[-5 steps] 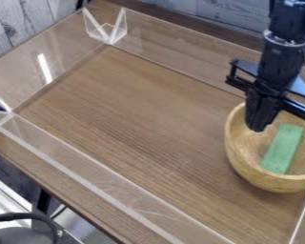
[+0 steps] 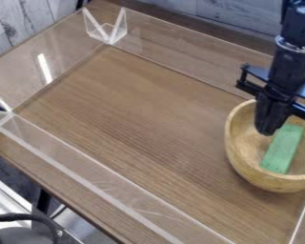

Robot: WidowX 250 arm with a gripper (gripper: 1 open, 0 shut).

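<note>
My gripper (image 2: 270, 116) is shut, its dark fingertips pointing down at the upper part of a light wooden bowl (image 2: 246, 168) on the right side of the table. A flat green object (image 2: 281, 150) lies inside the bowl, just below and to the right of the fingertips. I see nothing between the fingers.
The wooden table (image 2: 123, 105) is clear across its middle and left. Clear plastic edging runs along its back and left edges, with a clear bracket (image 2: 106, 29) at the back left. A black coiled item (image 2: 22, 229) is at the lower left, beyond the table.
My gripper has shifted slightly right and down over the bowl. The bowl and green object look about the same.
</note>
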